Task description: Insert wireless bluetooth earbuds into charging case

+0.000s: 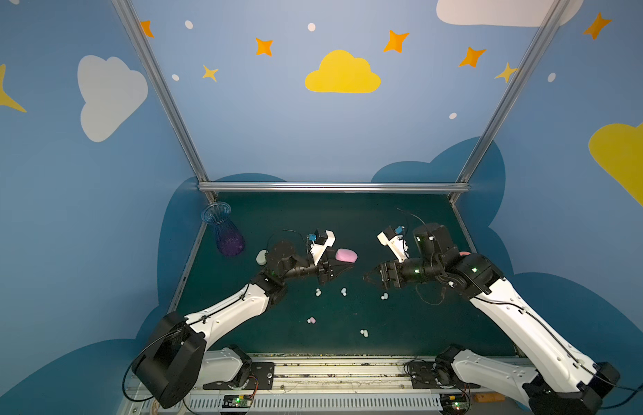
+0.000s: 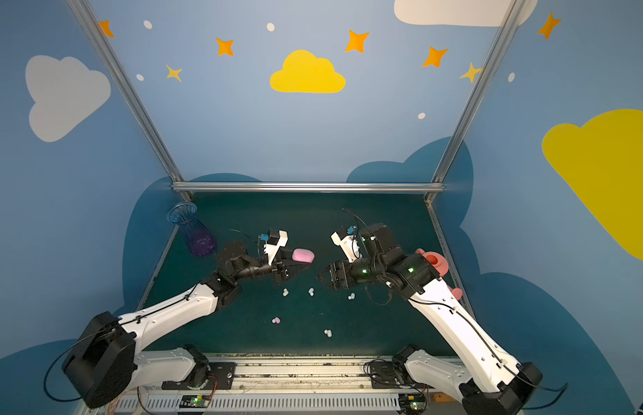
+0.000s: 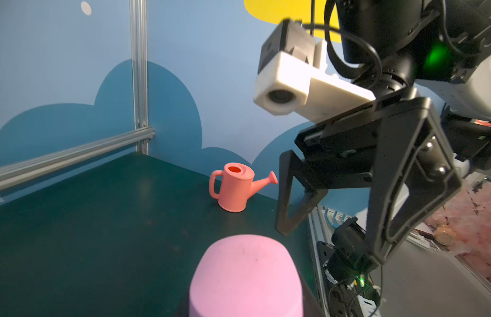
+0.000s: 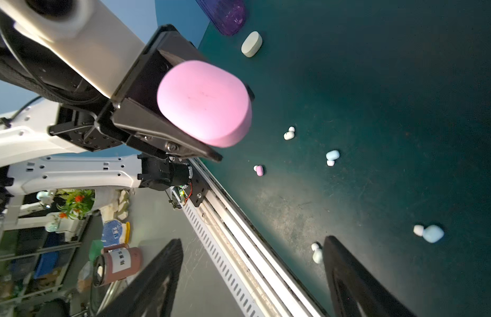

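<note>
The pink charging case (image 4: 205,103) is a rounded oval with its lid closed, held in the air by my left gripper (image 1: 346,262), which is shut on it. Facing it, a short gap to the right, my right gripper stands partly open with nothing between its fingers. Loose earbuds lie on the table in front: a pink one (image 4: 259,170), a white one (image 4: 289,133), a light blue one (image 4: 332,156), a larger-looking blue one (image 4: 430,233) and a pale one (image 4: 317,253). The case's inside is hidden.
A white oval case (image 4: 251,44) rests at the left near a purple-blue vase (image 1: 226,233). The red watering can (image 3: 235,189) stands at the right side of the table. The back of the table is clear.
</note>
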